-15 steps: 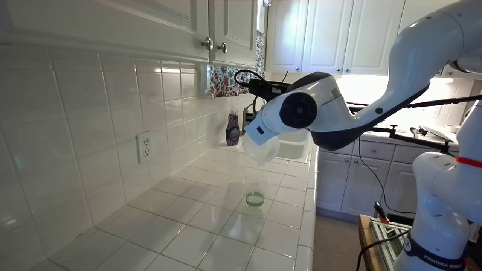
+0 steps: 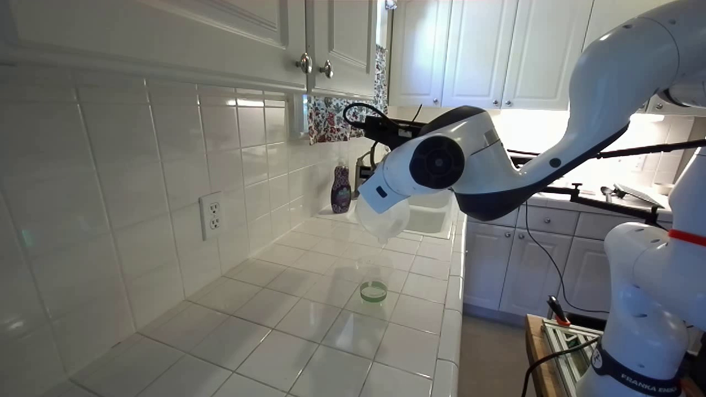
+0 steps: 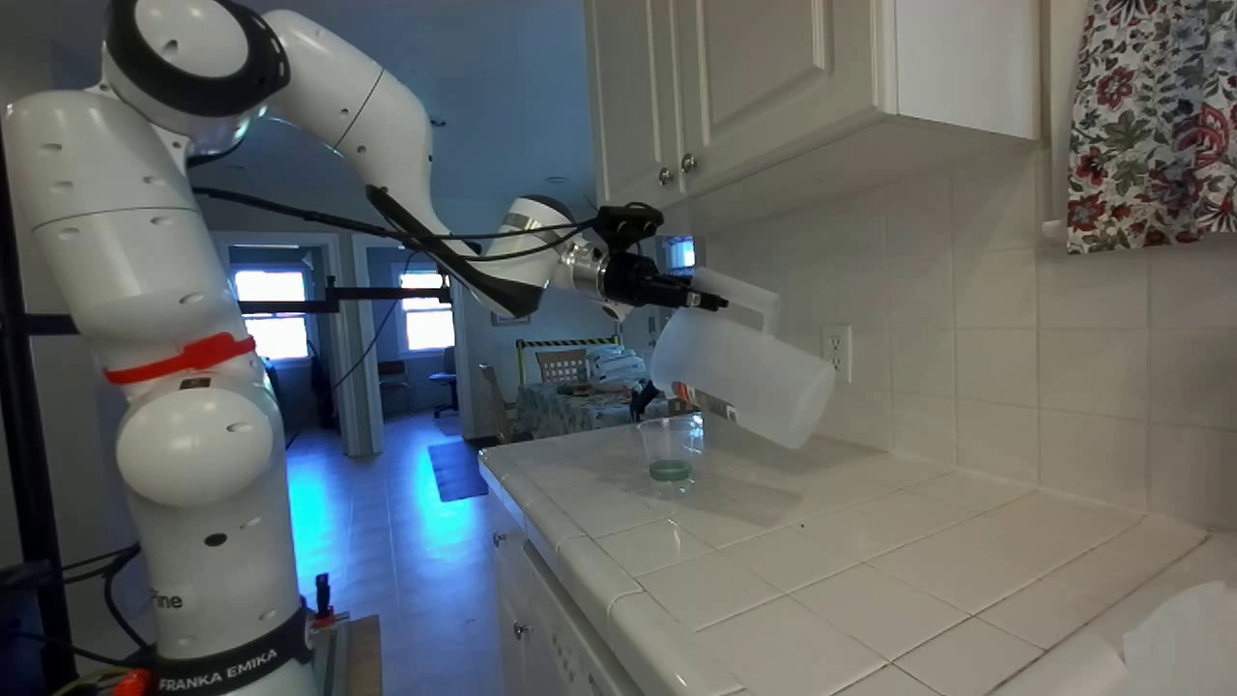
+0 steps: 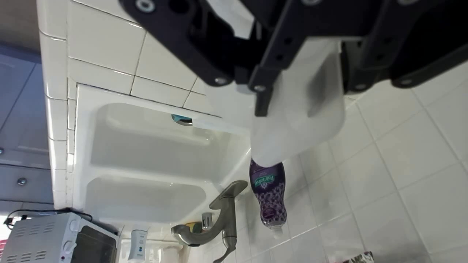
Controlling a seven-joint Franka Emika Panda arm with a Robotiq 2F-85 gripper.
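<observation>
A translucent white pitcher [image 3: 748, 373] hangs tilted above the counter, its handle [image 3: 742, 295] uppermost. My gripper [image 3: 716, 304] is shut on that handle; the wrist view shows the pitcher's pale body [image 4: 298, 131] beyond the dark fingers [image 4: 263, 101]. On the tiles below stands a clear cup [image 3: 675, 437], upright, with green around its bottom. Seen in exterior view 1, the pitcher's lower lip [image 2: 383, 241] is over the cup [image 2: 374, 291], clear of it. No stream between the two can be made out.
The tiled counter [image 2: 245, 331] is mostly clear. A purple soap bottle [image 2: 341, 189] stands against the wall beside the sink [image 4: 149, 144] and faucet [image 4: 226, 217]. Upper cabinets [image 3: 754, 70] overhang the back of the counter.
</observation>
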